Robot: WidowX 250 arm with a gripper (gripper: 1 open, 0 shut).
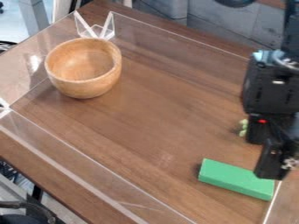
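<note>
My black gripper (268, 140) is at the right edge, low over the table just above and behind a green block (236, 179); its fingers stand open, though what lies between them is hidden. A small bit of green (246, 128) shows just left of the gripper, mostly covered by it. A wooden bowl (83, 75) sits at the upper left.
The wooden tabletop (146, 127) is clear through the middle. Clear plastic edging runs along its left and front sides, with cables below at the lower left.
</note>
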